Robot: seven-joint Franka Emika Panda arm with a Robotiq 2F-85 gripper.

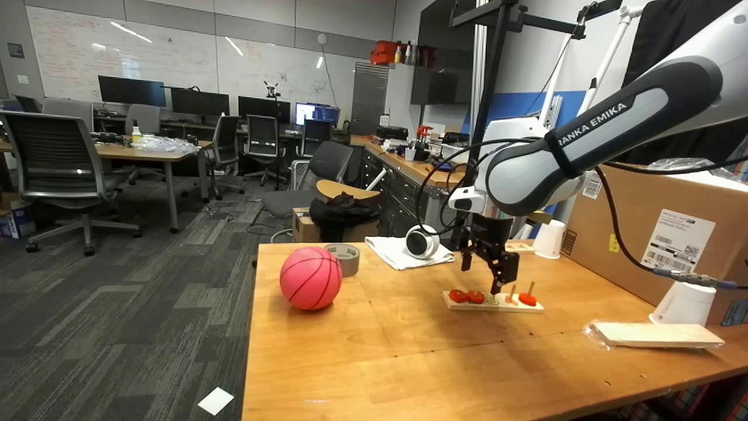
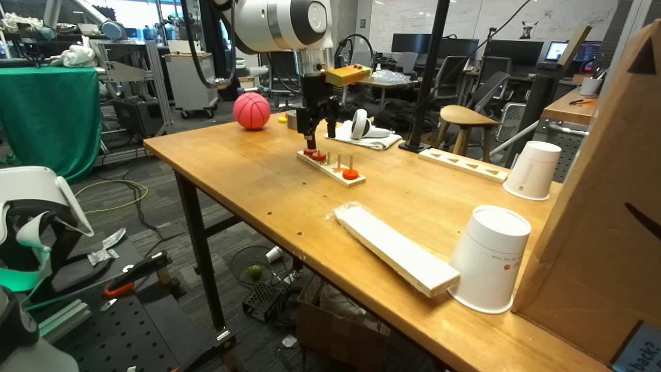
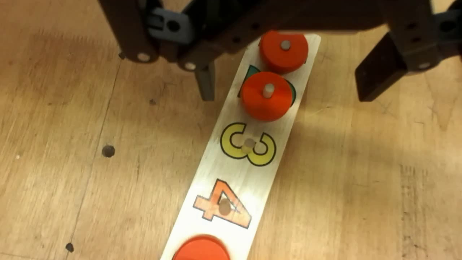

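A long pale wooden board with upright pegs lies on the table. It bears a yellow number 3 and an orange number 4, whose pegs are bare. Two red discs sit on neighbouring pegs: an end disc and an inner disc. Beyond the 4, another red disc is cut off by the lower frame edge. My gripper is open above the board, its fingers on either side of the inner disc's area with nothing held. In exterior view 1, the gripper hangs over the board.
A pink ball and a roll of tape stand to the left. Behind are a white cloth and a white headset. Wrapped wood, paper cups and a large box occupy the other end. The front tabletop is clear.
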